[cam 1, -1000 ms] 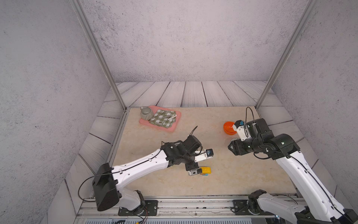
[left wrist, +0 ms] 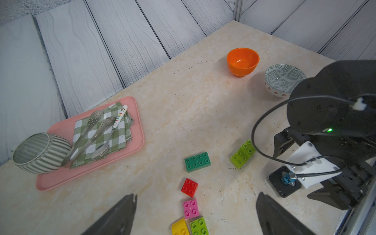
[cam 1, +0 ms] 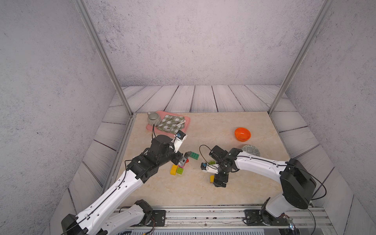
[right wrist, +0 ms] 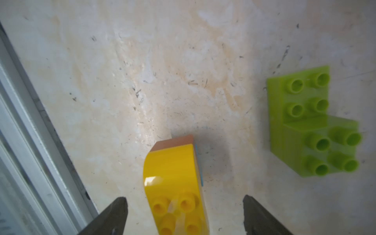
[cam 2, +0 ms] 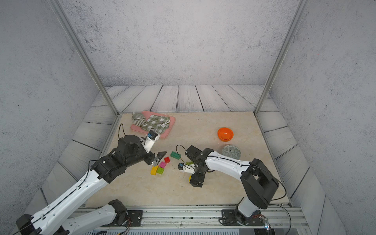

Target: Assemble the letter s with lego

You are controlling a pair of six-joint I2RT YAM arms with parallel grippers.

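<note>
My left gripper (cam 1: pixel 182 158) is raised over the left-centre table, open and empty. Below it in the left wrist view are a dark green brick (left wrist: pixel 197 161), red (left wrist: pixel 189 187), pink (left wrist: pixel 191 208), yellow (left wrist: pixel 179 227) and light green (left wrist: pixel 199 226) bricks. My right gripper is low near the front edge, open around the near end of a yellow assembly (right wrist: pixel 172 168), which has a curved yellow piece above brown and blue ones. Beside it stands a stepped light-green pair of bricks (right wrist: pixel 297 133).
A pink tray (left wrist: pixel 135 137) with cloth, utensils and a grey pot (left wrist: pixel 35 154) is at back left. An orange bowl (left wrist: pixel 242 62) and patterned bowl (left wrist: pixel 284 80) sit at the right. The back middle is clear.
My left gripper has lifted away from the yellow assembly toward the left. My right gripper has swung down and left from beside the bowls to the yellow assembly.
</note>
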